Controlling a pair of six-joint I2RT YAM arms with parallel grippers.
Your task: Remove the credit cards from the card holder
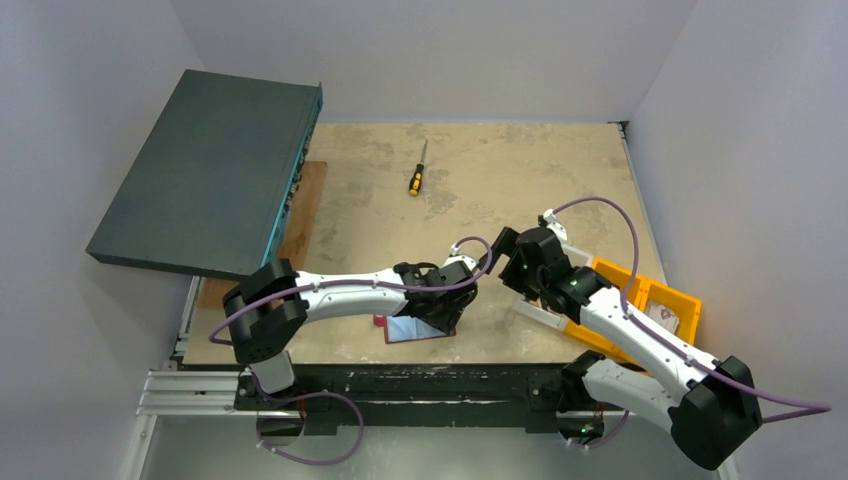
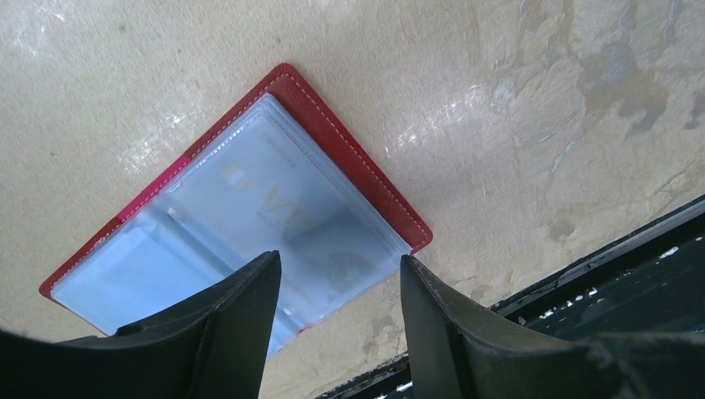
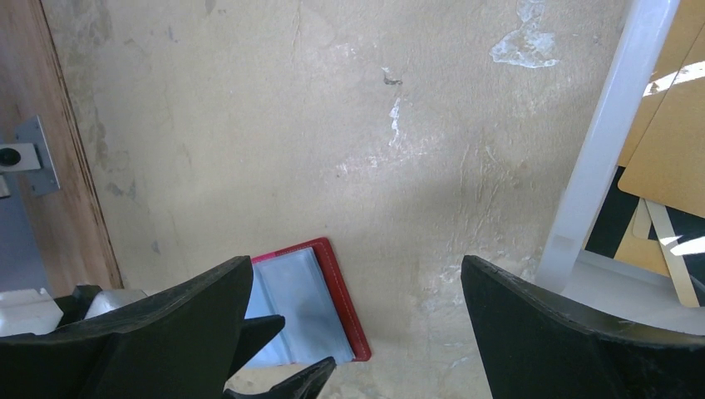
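Observation:
On the table lies the card holder (image 2: 349, 158), opened flat, with a red stitched border and clear bluish sleeves (image 2: 283, 187). Faint lettering shows through one sleeve; how many cards sit inside cannot be told. Over the holder's near right corner is my left gripper, open, with nothing gripped between its fingers. In the top view the left arm covers part of the card holder (image 1: 400, 328). Further right, my right gripper stands open and empty above the table, between the holder and a white tray.
A white tray (image 3: 599, 150) on the right holds flat brown and dark pieces. Orange bins (image 1: 690, 303) stand beside it. A yellow-black screwdriver (image 1: 416, 182) lies at the back. Toward the back, the middle of the table (image 1: 480, 180) is free.

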